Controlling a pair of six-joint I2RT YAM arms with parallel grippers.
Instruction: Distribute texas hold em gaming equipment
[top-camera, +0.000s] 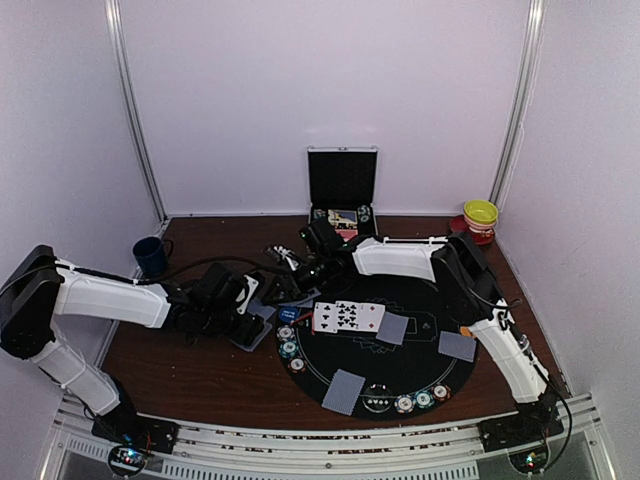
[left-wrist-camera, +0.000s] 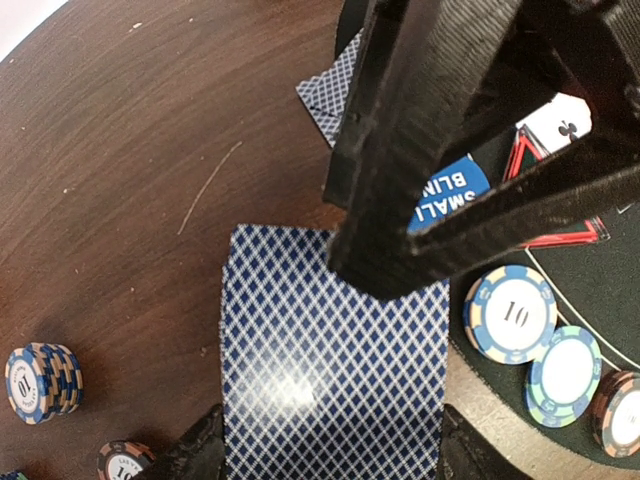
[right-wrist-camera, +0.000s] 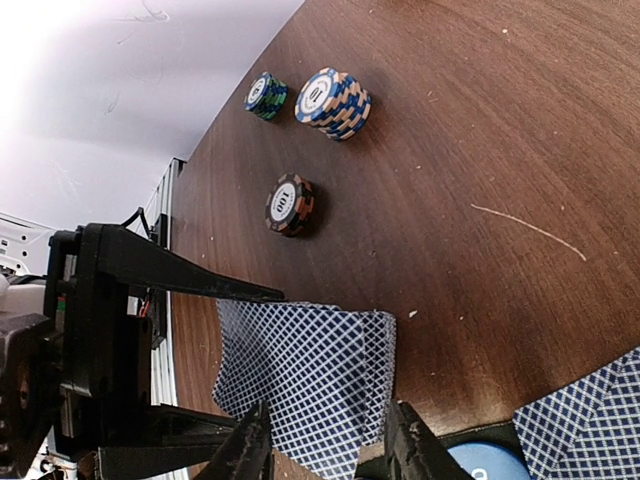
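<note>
Blue-patterned cards (left-wrist-camera: 330, 350) lie at the left edge of the round black mat (top-camera: 420, 300). My left gripper is part open across them, one finger by each long edge. In the right wrist view the upper card (right-wrist-camera: 300, 370) bows over another beneath; how firmly it is pressed does not show. My right gripper (top-camera: 278, 276) stands open just behind, nothing held between its fingers. Near it lie more face-down cards (right-wrist-camera: 600, 430) and the blue small blind button (left-wrist-camera: 452, 195). Face-up cards (top-camera: 347, 316) rest mid-mat; other face-down cards (top-camera: 344, 391) lie near the front.
Chips (left-wrist-camera: 510, 314) line the mat's left rim, with more chips (top-camera: 404, 403) at the front. Stacked chips (right-wrist-camera: 333, 103) stand on bare wood. An open case (top-camera: 342, 180) is at the back, a blue mug (top-camera: 151, 256) back left, bowls (top-camera: 480, 213) back right.
</note>
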